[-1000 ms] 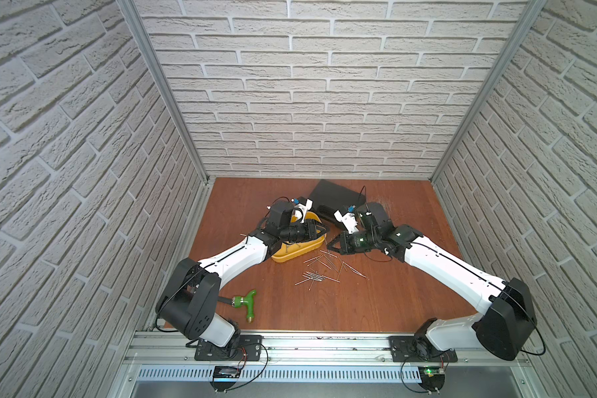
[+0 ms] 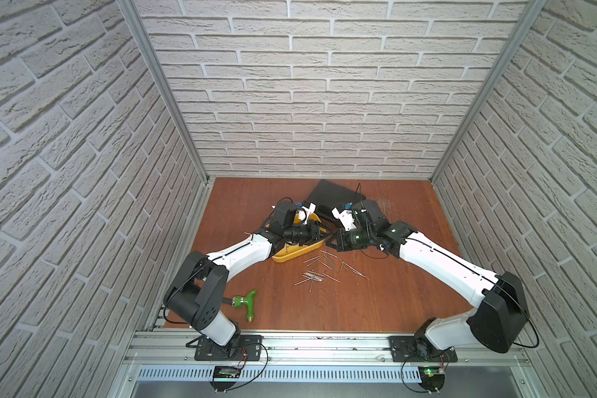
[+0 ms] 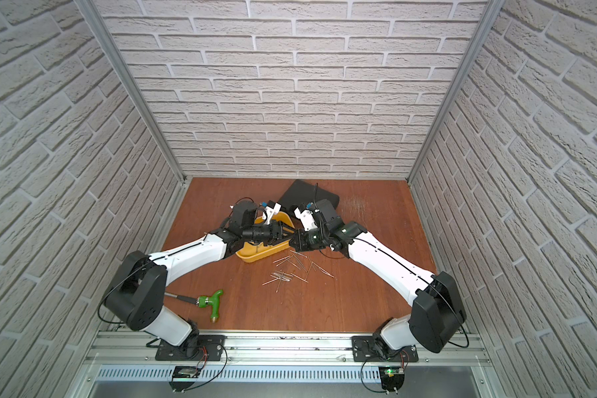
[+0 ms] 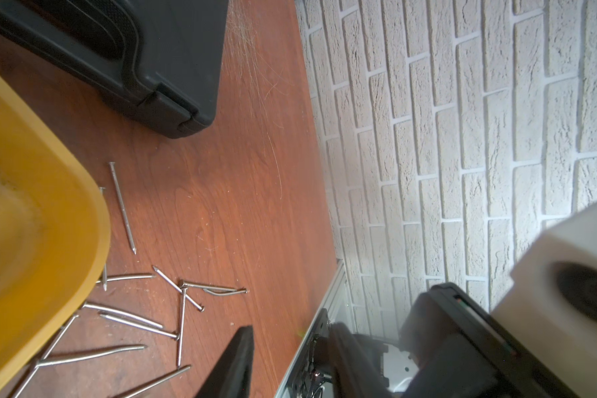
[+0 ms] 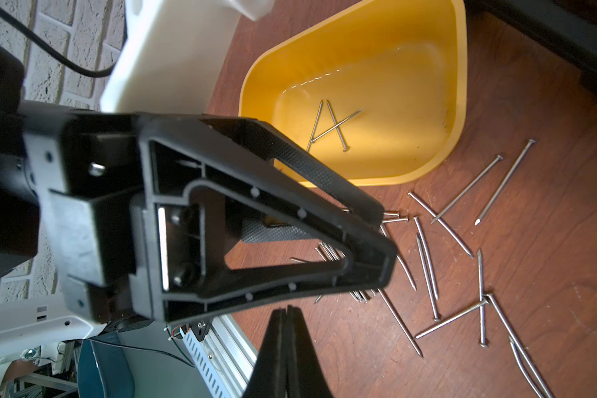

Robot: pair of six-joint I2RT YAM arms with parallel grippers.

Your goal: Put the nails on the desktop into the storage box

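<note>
Loose silvery nails (image 5: 426, 255) lie scattered and crossing one another on the brown desktop, in front of and beside the yellow storage box (image 5: 414, 169). Three nails (image 5: 337, 126) show on the box floor; part of it is hidden by the left gripper. In the left wrist view my left gripper is open, its fingers (image 4: 240, 355) apart with nothing between them. From above, it hangs over the box's right part. My right gripper is shut, with nothing showing between its fingertips; it stands just right of the left gripper (image 2: 325, 232), both above the desk.
A black case (image 4: 172, 73) stands on the desk behind the box. Towards the front left lies a green-handled tool (image 2: 247, 302). The desktop's right side is clear, and the two grippers are very close together.
My left gripper has shifted slightly to the right. The right arm has moved slightly left, bringing the two grippers closer. The nails on the desk look unchanged.
</note>
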